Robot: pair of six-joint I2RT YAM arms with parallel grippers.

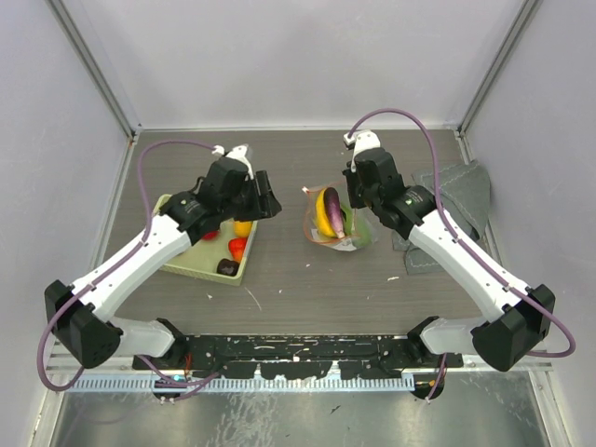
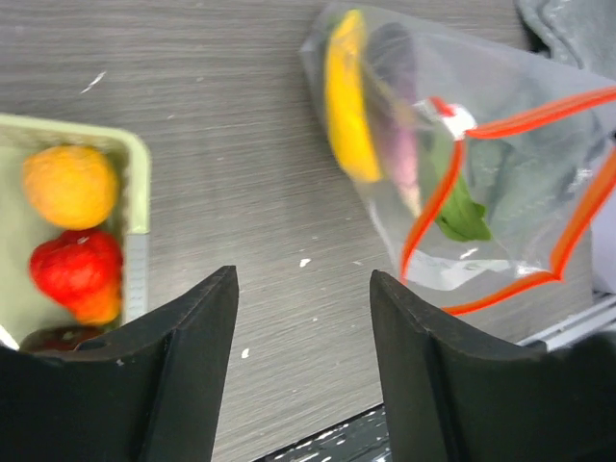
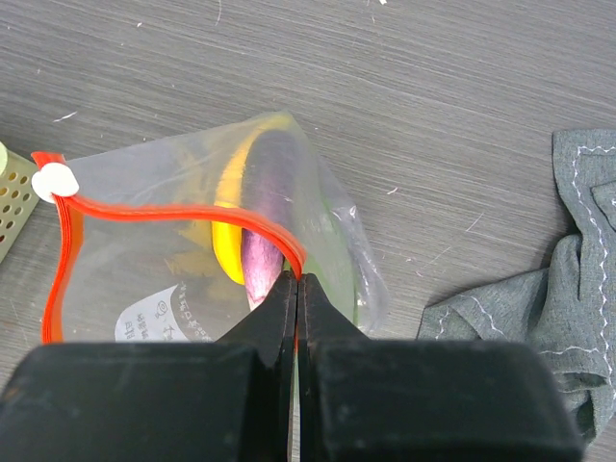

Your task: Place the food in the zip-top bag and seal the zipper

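The clear zip top bag [image 1: 315,229] has an orange zipper rim [image 3: 164,212] with a white slider [image 3: 55,182]; its mouth gapes open. Inside lie a yellow banana [image 1: 323,214], a purple eggplant [image 1: 333,210] and something green [image 2: 464,210]. My right gripper is shut on the bag's orange rim, holding it up. Left of the bag, my left gripper hangs open and empty beside the food tray [image 1: 209,270]. In that tray are an orange fruit [image 2: 71,187], a red pepper [image 2: 77,274] and a dark item [image 1: 227,267].
Grey denim cloth [image 1: 466,200] lies crumpled right of the bag, partly behind the right arm. Bare table [image 1: 298,289] stretches between tray and bag and toward the front edge.
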